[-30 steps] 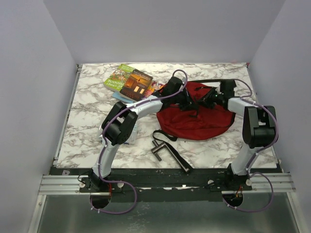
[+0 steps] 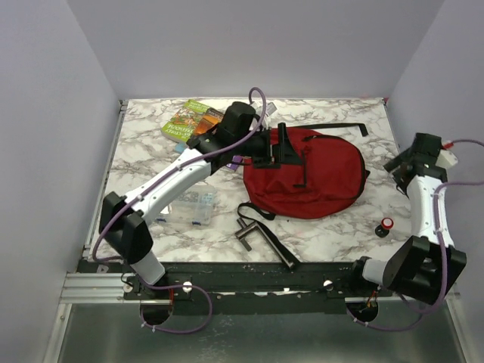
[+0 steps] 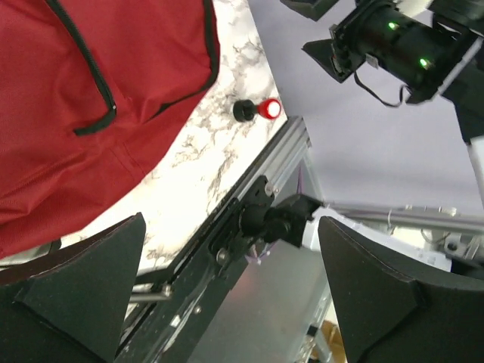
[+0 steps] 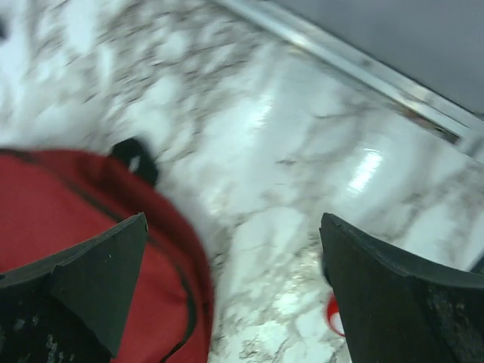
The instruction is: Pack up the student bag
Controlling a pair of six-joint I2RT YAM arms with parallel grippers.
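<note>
The red bag (image 2: 325,181) lies flat in the middle of the table, black zips along it and its dark straps spread out. Above its left part, my left gripper (image 2: 290,145) is raised and open. The left wrist view shows nothing between that gripper's fingers (image 3: 83,302), with red cloth and bare table below. Off the bag's right side, over the table's right edge, hangs my right gripper (image 2: 398,162), open and empty. A stamp with a red handle and a black base (image 2: 384,227) stands at the right front; one right finger (image 4: 393,302) partly hides it in the right wrist view.
Books (image 2: 184,119) lie at the back left, partly behind the left arm. A clear plastic case (image 2: 193,206) is on the left. The dark strap (image 2: 274,243) reaches the front edge. Bare marble surrounds the stamp.
My right gripper has swung right, from over the bag to the table's right edge, uncovering the stamp. My left arm has risen and drawn slightly left, now covering more of the books.
</note>
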